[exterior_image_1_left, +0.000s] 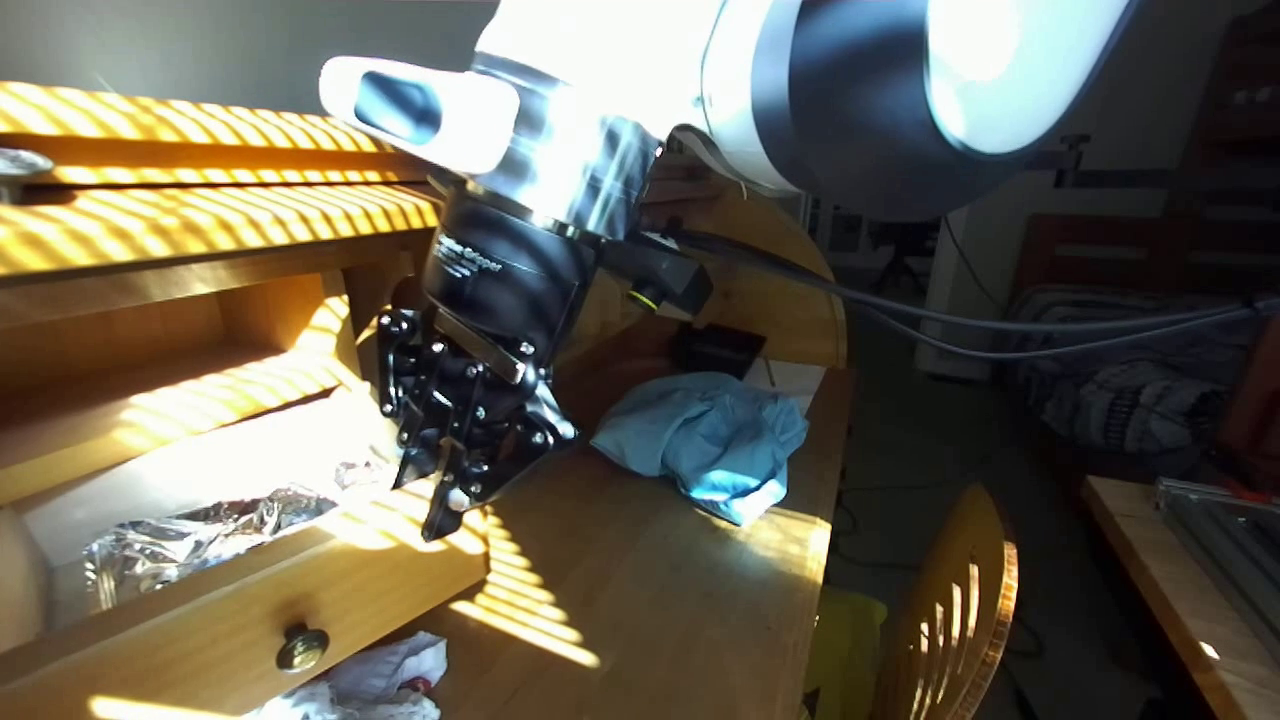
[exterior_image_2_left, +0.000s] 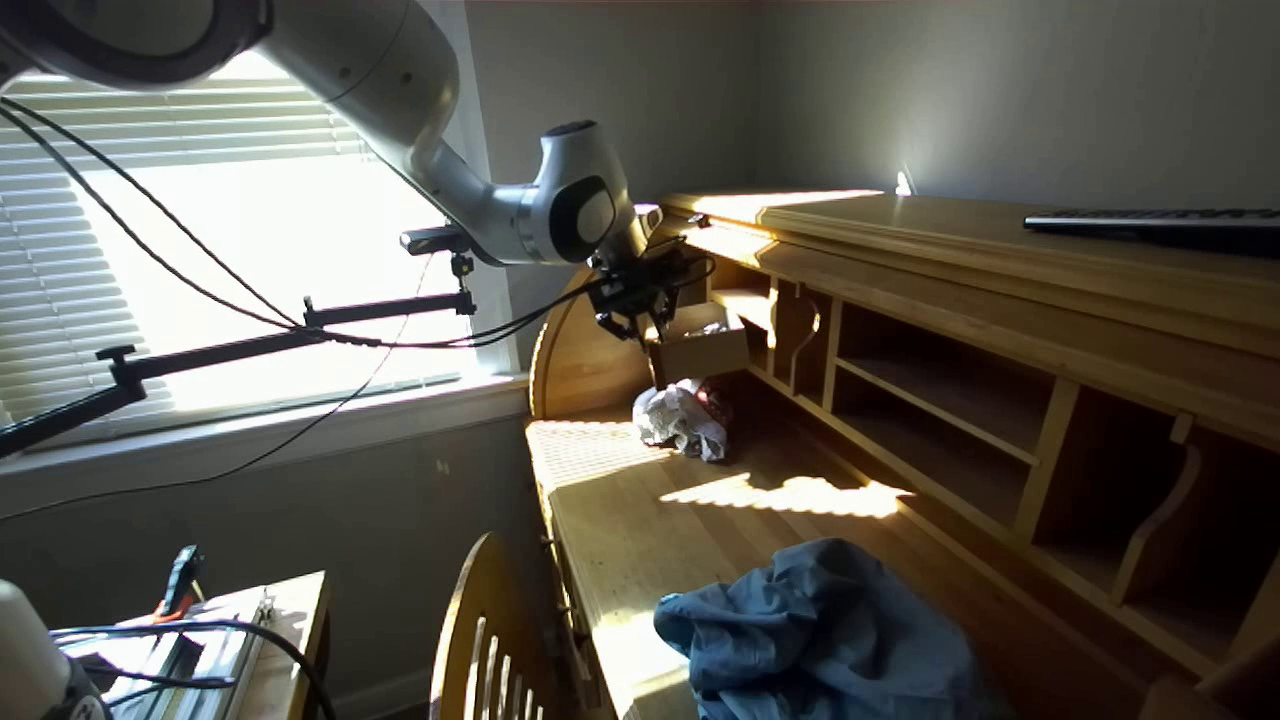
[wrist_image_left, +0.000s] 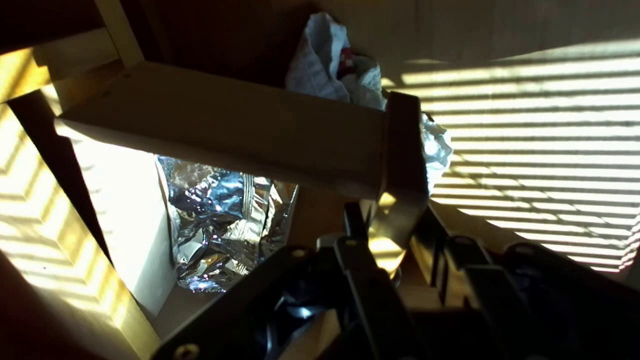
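Note:
A wooden drawer (exterior_image_1_left: 228, 618) with a dark round knob (exterior_image_1_left: 302, 649) stands pulled out of the desk's upper unit. Shiny foil packets (wrist_image_left: 231, 222) lie inside it. My gripper (exterior_image_1_left: 422, 502) reaches down at the drawer's right end in exterior view 1. In the wrist view its dark fingers (wrist_image_left: 355, 225) stand on both sides of the drawer's wooden wall near a corner, shut on it. How deep the fingertips grip is hard to make out in the shadow. Exterior view 2 shows the drawer (exterior_image_2_left: 702, 355) jutting out below the arm.
A crumpled white cloth (exterior_image_2_left: 681, 418) lies on the desk below the drawer. Farther along is a blue cloth heap (exterior_image_1_left: 708, 438). Open cubbies (exterior_image_2_left: 936, 396) line the desk's back. Bare desktop (exterior_image_1_left: 624, 600) lies between the cloths, and a chair (exterior_image_1_left: 960, 612) stands before the desk.

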